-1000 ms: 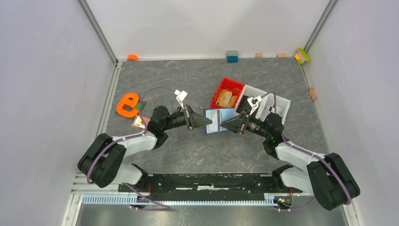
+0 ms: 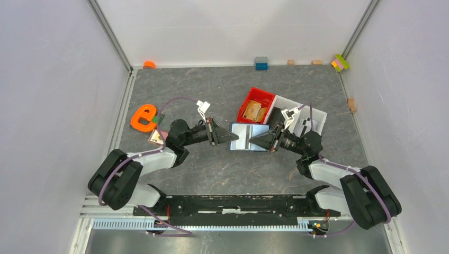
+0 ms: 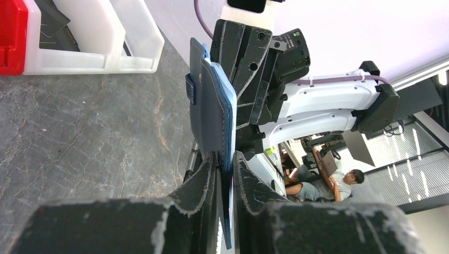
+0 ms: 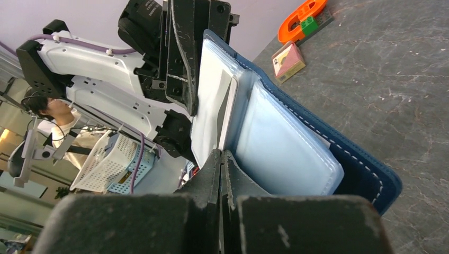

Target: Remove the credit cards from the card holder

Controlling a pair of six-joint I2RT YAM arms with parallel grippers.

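A navy card holder [image 2: 243,136] with clear sleeves hangs open between the two grippers. My left gripper grips its edge, cover and sleeves between the fingertips. The right wrist view shows white cards in the sleeves [image 4: 214,95] and a clear light-blue sleeve [image 4: 283,143] beside them. My right gripper is shut at the sleeves' edge by the cards; whether anything thin is between its fingertips is hard to tell.
A red bin [image 2: 246,98] and white bins [image 2: 323,116] stand behind the right arm. An orange toy [image 2: 138,114] and a small card box [image 4: 288,63] lie at the left. The front of the grey floor is clear.
The card holder has shifted slightly right and straightened in the top view. The right gripper and arm have moved slightly right; the left gripper stays nearly still.
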